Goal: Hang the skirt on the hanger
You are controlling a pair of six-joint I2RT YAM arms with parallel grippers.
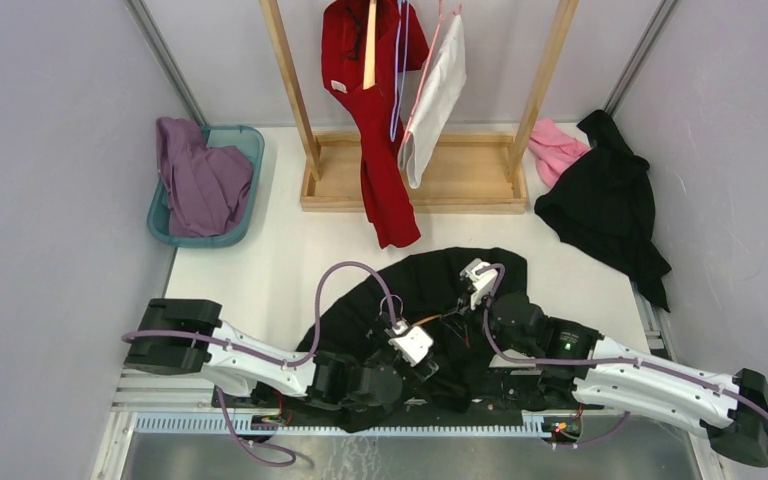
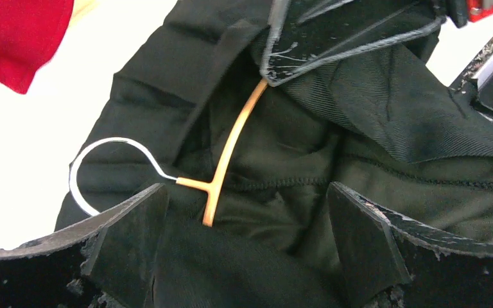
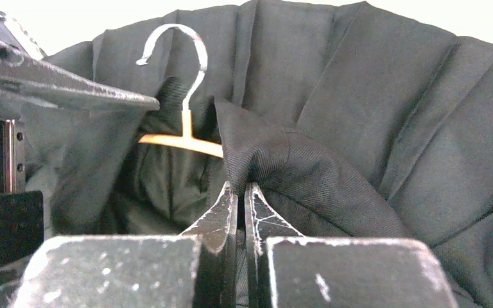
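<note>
The black skirt (image 1: 360,310) lies spread over the front middle of the table. An orange hanger (image 3: 186,141) with a pale hook rests inside its waist opening; in the right wrist view one end of its bar goes under the waistband. My right gripper is shut on a fold of that waistband, beside the hanger's bar. My left gripper stands open above the skirt, its fingers (image 2: 128,237) wide apart, with no fabric gripped. The hanger's bar (image 2: 232,141) shows between and beyond them, its far end hidden by the right gripper and cloth.
Behind stands a wooden rack (image 1: 320,190) with a red garment (image 1: 385,150) and a white cloth (image 1: 438,105) hanging. A teal basket (image 1: 257,150) holds purple cloth at the left. Black cloth (image 1: 605,205) and pink cloth (image 1: 555,150) lie at the right.
</note>
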